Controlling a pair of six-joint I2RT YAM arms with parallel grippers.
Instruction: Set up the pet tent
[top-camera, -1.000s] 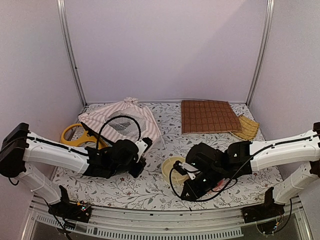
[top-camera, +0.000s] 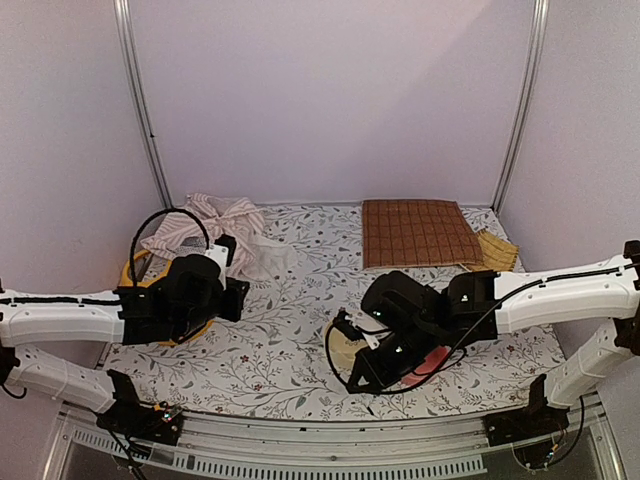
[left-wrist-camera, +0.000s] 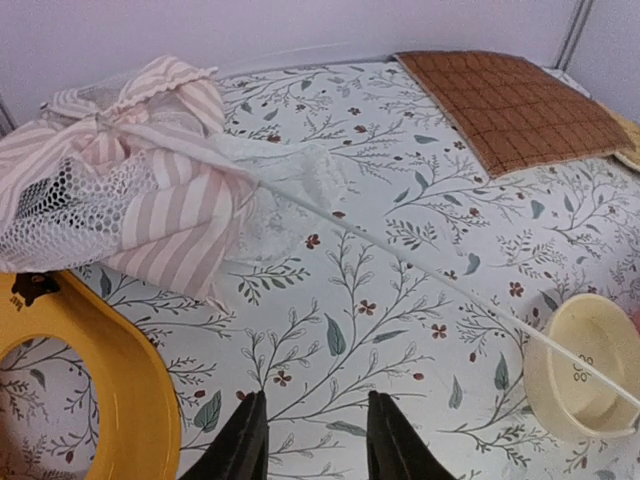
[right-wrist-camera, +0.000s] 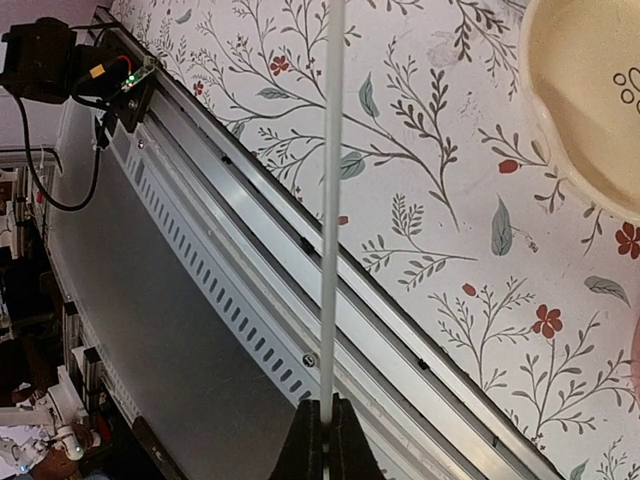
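Note:
The striped pink tent fabric with white mesh lies crumpled at the back left, beside a yellow piece. A thin white pole runs from the fabric diagonally toward the right. My left gripper stands open over bare table in front of the fabric, nothing between its fingers. My right gripper at the front edge is shut on the white pole, which extends straight away from it.
A cream bowl sits at centre front, a pink item partly hidden beside it. A brown mat and a yellow cloth lie back right. The middle is otherwise clear.
The tent fabric has collapsed into a smaller heap toward the back left. My left gripper has moved left and up; my right gripper has shifted slightly left.

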